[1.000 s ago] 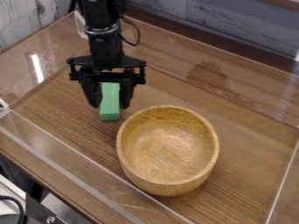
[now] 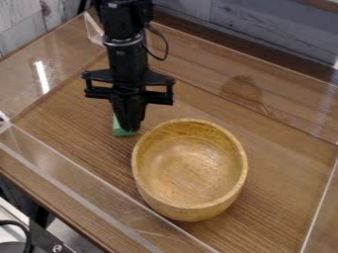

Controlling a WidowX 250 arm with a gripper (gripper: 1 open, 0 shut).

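The black robot gripper (image 2: 129,103) hangs from the arm in the middle left of the camera view, low over a small green object (image 2: 122,128) that it mostly hides. Whether its fingers close on that object cannot be seen clearly; the fingertips look close together. A yellow bowl (image 2: 189,193) sits just right of and in front of the gripper on the wooden table.
The wooden table (image 2: 264,119) has free room to the right and behind. Pale walls stand at the back and left. A cable (image 2: 14,223) lies at the lower left edge.
The gripper has moved down over the green object, which is now far more hidden than a second ago. The bowl has not moved.
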